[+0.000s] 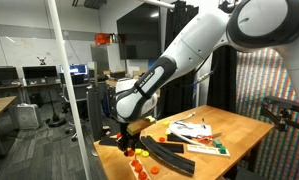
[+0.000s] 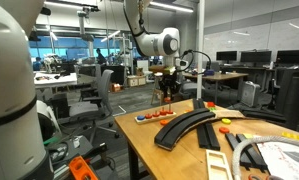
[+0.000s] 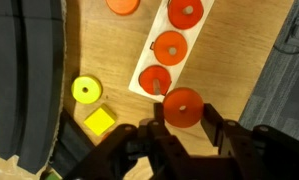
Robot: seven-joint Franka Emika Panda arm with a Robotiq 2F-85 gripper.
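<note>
In the wrist view, my gripper is shut on a round orange-red piece (image 3: 183, 107), held between the dark fingertips. Just beyond it lies a pale wooden board (image 3: 197, 34) with a row of red-orange discs, the nearest disc (image 3: 155, 79) close beside the held piece. A short peg stands at this end of the board. Exterior view 2 shows the gripper (image 2: 167, 98) above the table, near the board (image 2: 154, 117). From exterior view 1, the dark gripper (image 1: 129, 134) is small, and its grip is hard to make out.
On the wooden table (image 1: 234, 128) lie black curved track pieces (image 2: 186, 119). A yellow disc (image 3: 87, 89), a yellow square block (image 3: 100, 121) and another orange disc (image 3: 123, 4) lie loose near the board. A white tray (image 1: 189, 130) sits farther along the table.
</note>
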